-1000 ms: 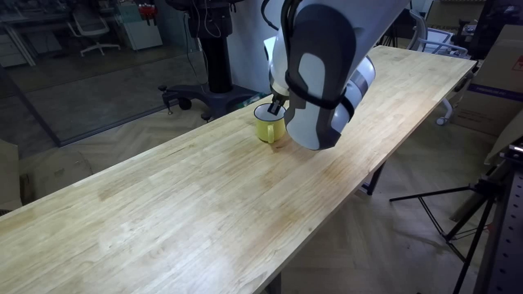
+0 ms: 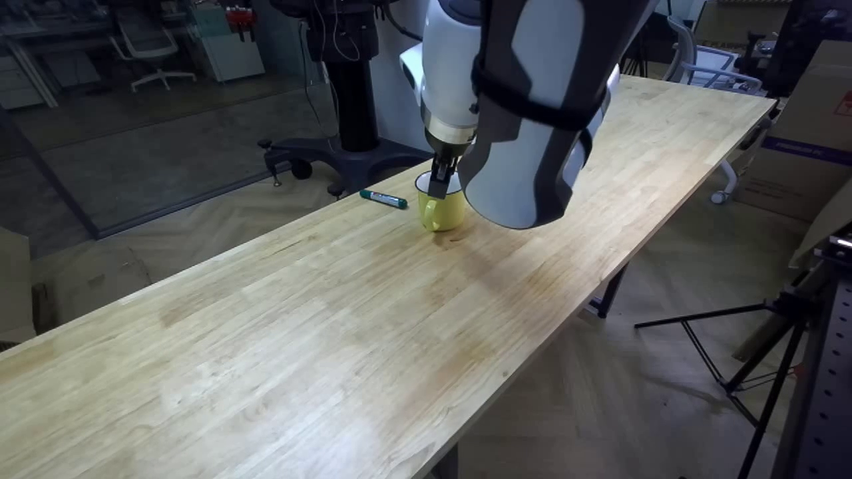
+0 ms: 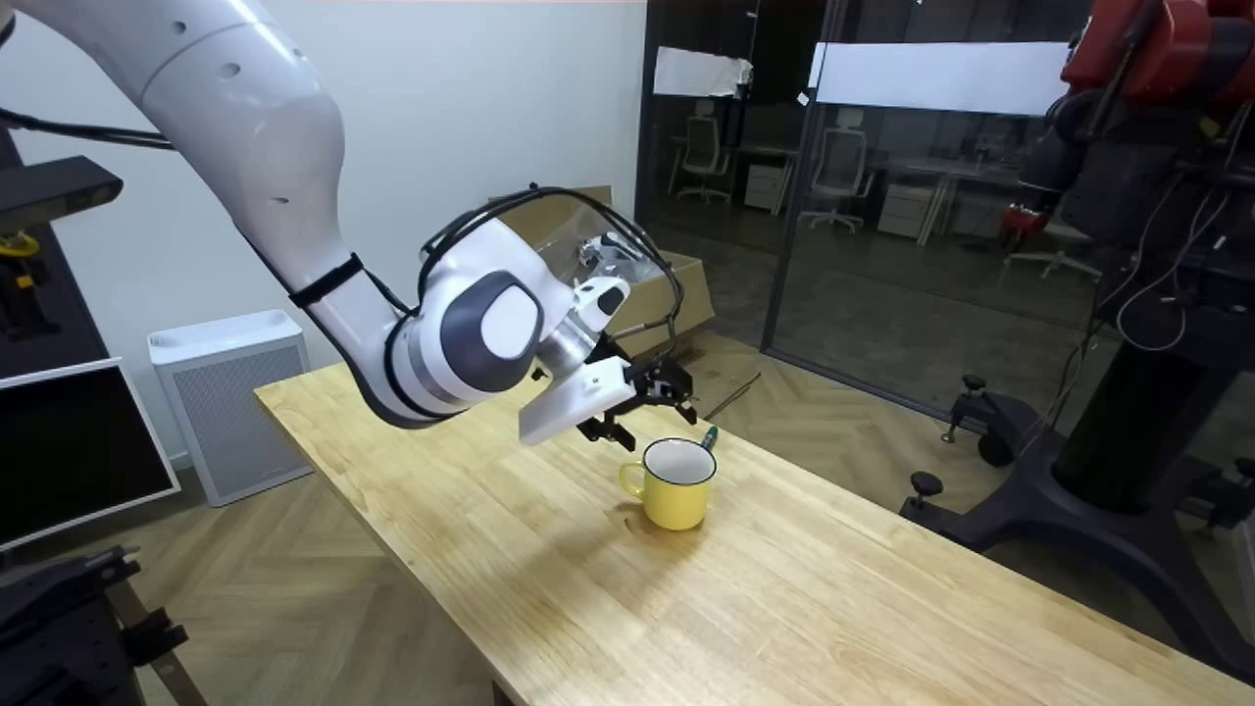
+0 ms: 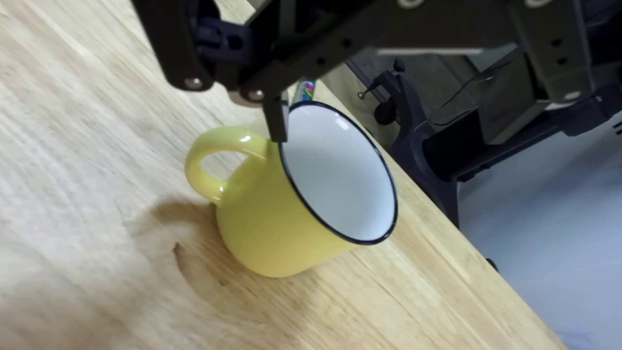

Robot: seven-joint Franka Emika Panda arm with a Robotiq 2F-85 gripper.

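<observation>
An upright yellow mug (image 2: 441, 214) with a black rim and white inside stands on the wooden table; its inside looks empty in the wrist view. On the table beside it, near the far edge, lies a green marker (image 2: 383, 199). In exterior view 2 the mug (image 3: 676, 500) hides most of the marker (image 3: 709, 439). My gripper (image 3: 659, 426) is open above and beside the mug, its fingers wide apart with nothing between them. One fingertip (image 4: 278, 122) overlaps the mug's rim near the handle in the wrist view; whether it touches, I cannot tell.
The table (image 2: 319, 319) is otherwise bare, with wide free room in the foreground of exterior view 1. Its far edge runs close behind the marker and mug. A dark wheeled stand (image 2: 359, 156) is on the floor beyond that edge.
The green marker, not there about a second ago, now lies on the table left of the mug. The arm has shifted slightly left and up; the mug's handle has turned left.
</observation>
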